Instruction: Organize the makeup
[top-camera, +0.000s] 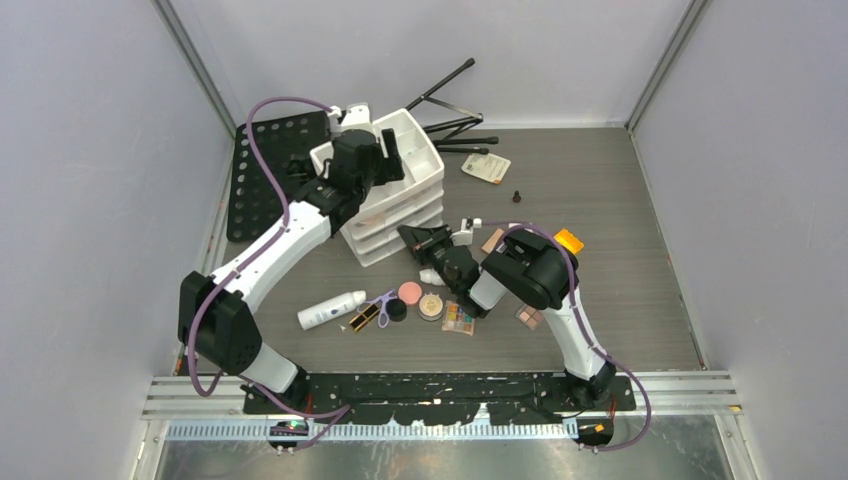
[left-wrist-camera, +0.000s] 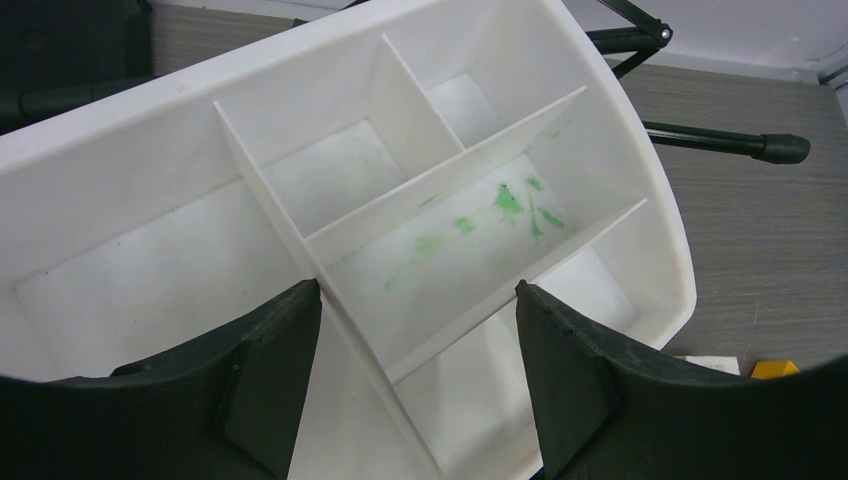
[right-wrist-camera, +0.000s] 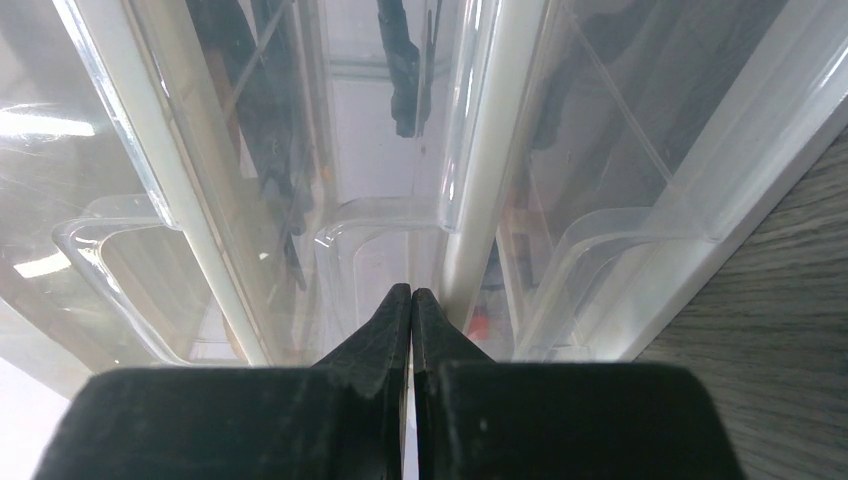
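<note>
The white drawer organizer (top-camera: 400, 210) stands at the back centre, with a compartmented top tray (left-wrist-camera: 150, 250). My left gripper is over that tray, fingers apart at the dividers. My right gripper is low at the clear drawer fronts (right-wrist-camera: 390, 215), fingertips nearly together on a drawer handle or edge; exactly what they hold is hard to see. Along the front lie a white bottle (top-camera: 330, 308), scissors (top-camera: 383, 306), pink compact (top-camera: 410, 292), black jar (top-camera: 396, 310), cream compact (top-camera: 431, 307) and colour palette (top-camera: 458, 318).
A black perforated board (top-camera: 255, 170) lies back left, folded black stands (top-camera: 450, 125) behind the organizer. A card (top-camera: 486, 167), small dark item (top-camera: 516, 196) and orange item (top-camera: 568, 240) lie right. The far right table is clear.
</note>
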